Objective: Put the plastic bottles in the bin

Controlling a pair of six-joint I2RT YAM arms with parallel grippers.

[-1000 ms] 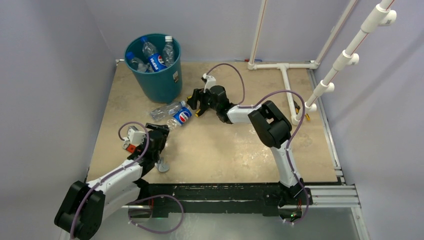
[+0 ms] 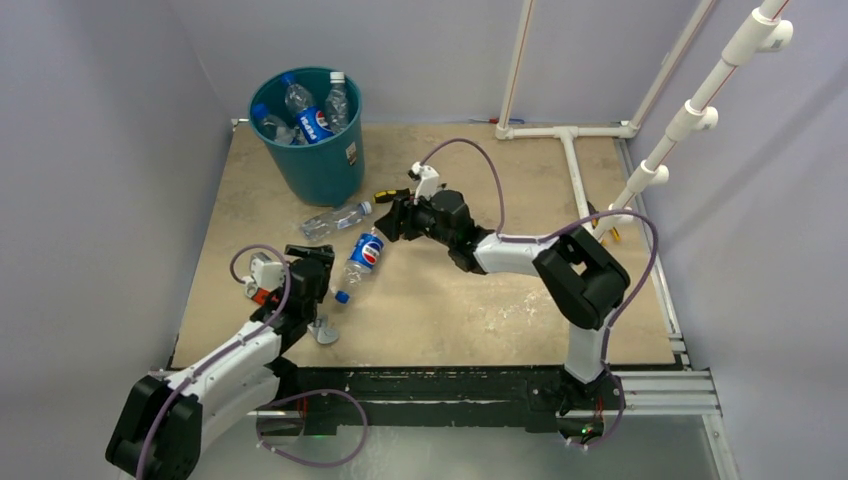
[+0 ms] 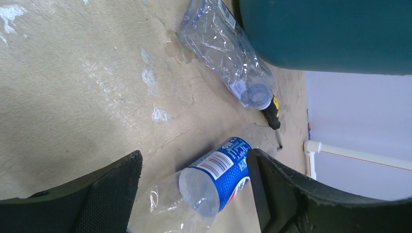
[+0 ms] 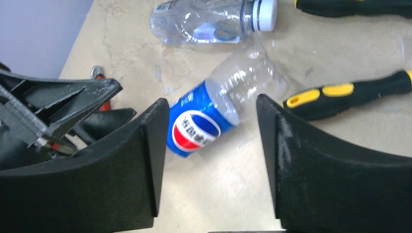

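A Pepsi bottle [image 2: 363, 256] lies on the board between both grippers; its blue label [image 3: 226, 165] shows in both wrist views. Behind it a clear bottle [image 2: 335, 220] lies beside the teal bin [image 2: 315, 170], which holds several bottles. My left gripper stands open at the Pepsi bottle's cap end, its fingers either side of it in the wrist view, not visibly gripping. My right gripper is open above the bottle's label end, nothing held.
Black-yellow screwdrivers [image 4: 347, 94] lie near the right gripper. A red-handled tool [image 2: 260, 292] sits under the left arm. White pipes [image 2: 575, 170] frame the right side. The front middle of the board is clear.
The Pepsi bottle has shifted toward the front, away from the clear bottle. The right gripper and arm have moved rightward and forward. The left gripper has moved slightly.
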